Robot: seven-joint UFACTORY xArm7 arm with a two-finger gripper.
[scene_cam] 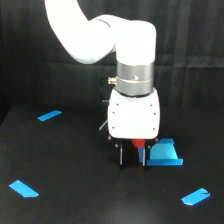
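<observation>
My gripper (133,156) points straight down near the table's centre right, its dark fingers a short gap apart. A small red object (138,143) shows just below the white gripper body, between or behind the fingers. Against it on the right is a sliver of blue. To the right of the fingers lies a bright blue piece (163,153), partly hidden by the gripper. Whether the fingers touch the red object cannot be made out.
Blue tape strips mark the dark table (85,165): one strip (49,115) at the back left, one (23,188) at the front left, one (195,197) at the front right. The table's left and front areas are otherwise clear.
</observation>
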